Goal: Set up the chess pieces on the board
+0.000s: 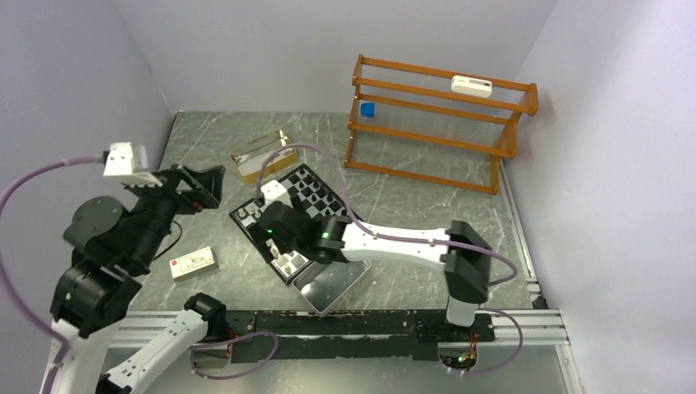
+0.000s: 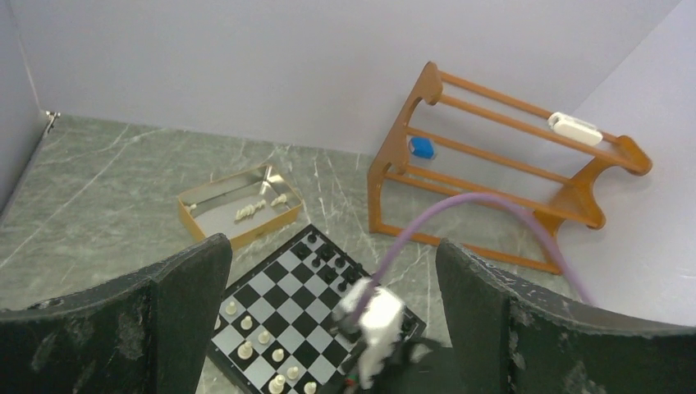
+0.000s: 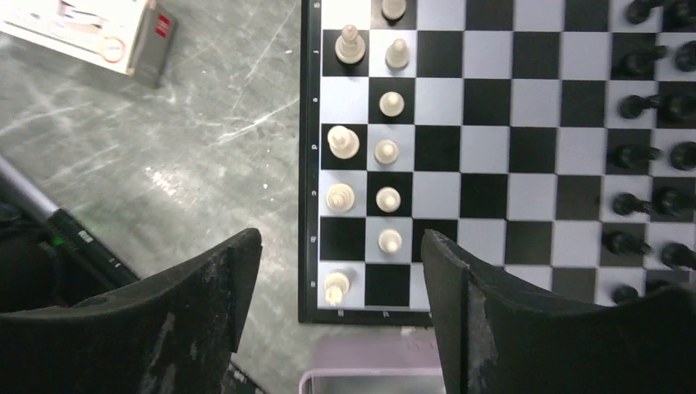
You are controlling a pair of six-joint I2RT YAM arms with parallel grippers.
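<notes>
The chessboard [image 3: 484,148] holds black pieces [image 3: 637,106] along one side and white pieces [image 3: 343,140] along the other. In the right wrist view my right gripper is over the board's near-left corner, open with nothing between its fingers. My left gripper is raised at the left, away from the board, fingers apart and empty. A yellow box [image 2: 289,215] behind the board holds several white pieces [image 2: 244,211]; in the top view my right arm hides part of the board.
A metal tray [image 1: 332,287] lies in front of the board, a small box [image 1: 194,264] to its left. A wooden rack [image 1: 427,172] stands at the back right. The table between rack and right arm is clear.
</notes>
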